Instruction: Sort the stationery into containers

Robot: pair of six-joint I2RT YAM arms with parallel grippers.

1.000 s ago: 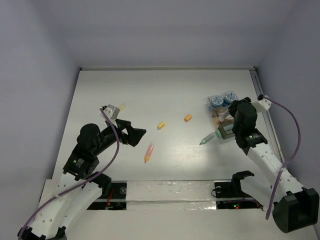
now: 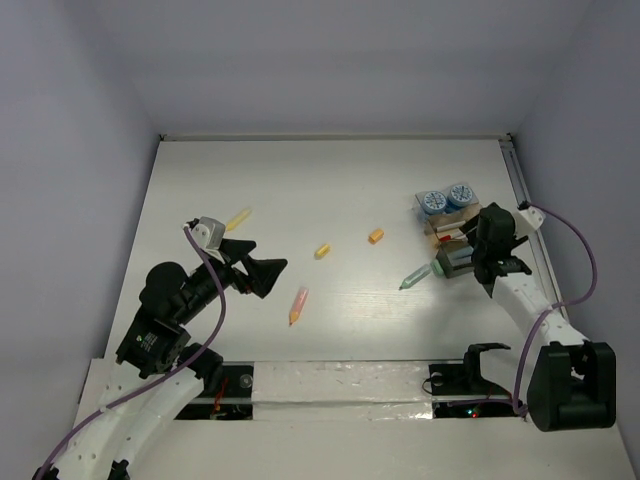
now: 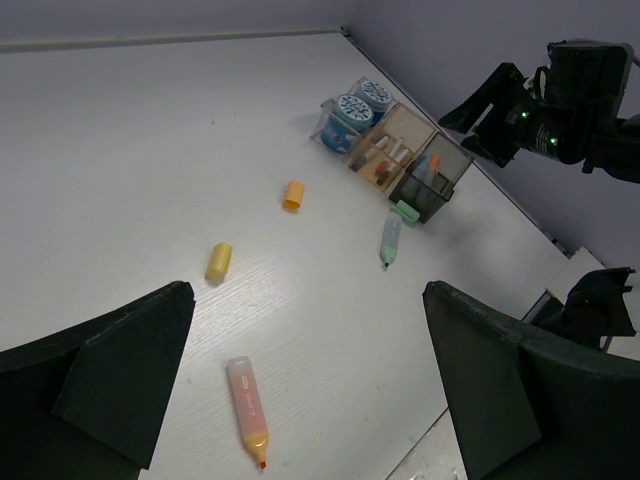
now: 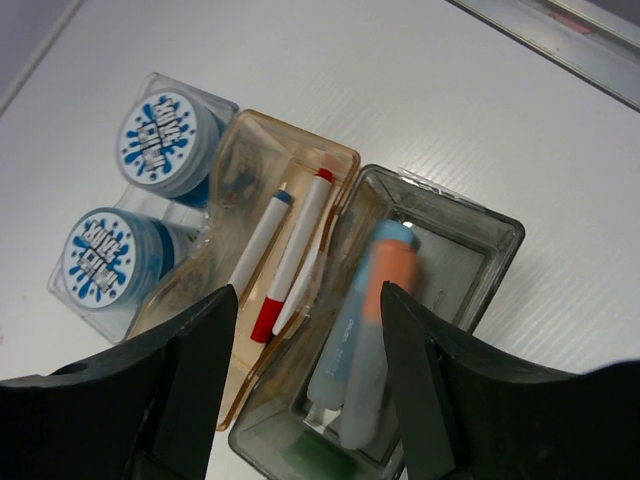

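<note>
My right gripper hangs over the grey bin [image 4: 465,260], where a blue marker [image 4: 343,330] and an orange-and-clear marker [image 4: 365,380] lie, the latter blurred; its fingers are apart. Beside it, a tan bin [image 4: 240,160] holds thin red and blue-capped pens [image 4: 295,255]; two blue jars [image 4: 100,258] stand alongside. My left gripper is open, over the table's left part. Out on the table lie a pink marker [image 3: 247,405], a green marker [image 3: 390,240], a yellow cap [image 3: 218,261], an orange cap [image 3: 294,195] and a yellow marker [image 2: 238,219].
The middle and back of the white table [image 2: 330,175] are largely clear. Grey walls [image 2: 75,200] close in the sides and back. A purple cable [image 2: 590,270] loops from the right arm.
The right gripper has shifted down, right and slightly toward the front over the bins since a second ago. The left arm has moved slightly left.
</note>
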